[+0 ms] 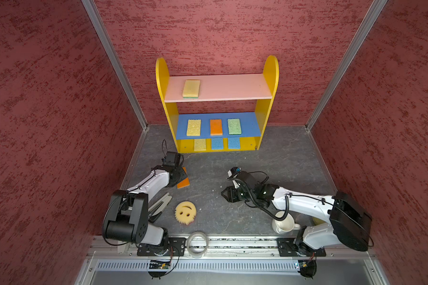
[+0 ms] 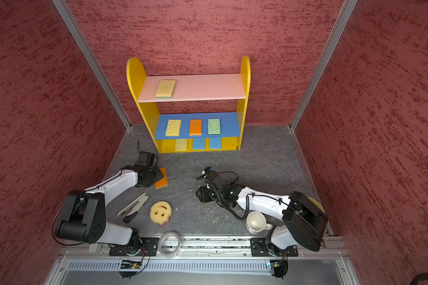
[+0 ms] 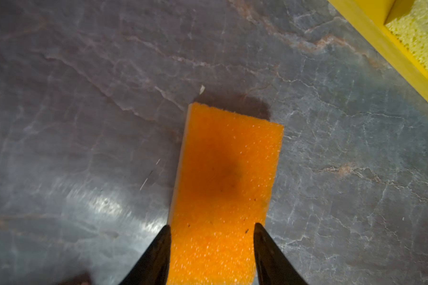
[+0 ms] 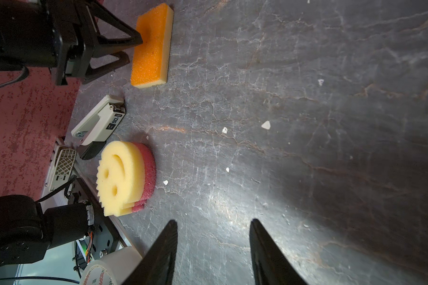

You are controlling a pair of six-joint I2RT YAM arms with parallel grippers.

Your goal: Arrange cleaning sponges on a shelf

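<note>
An orange sponge lies flat on the floor left of centre. My left gripper is just over its near end, open, with fingertips near either long edge. The yellow-sided shelf stands at the back: one yellow sponge on the pink level; yellow, orange and green sponges on the blue level; a yellow and two blue sponges at the bottom. My right gripper stands open over bare floor in the middle.
A stapler, a smiley sponge and a tape roll lie near the front left and middle. A white mug stands at the front right beside the right arm. Floor before the shelf is clear.
</note>
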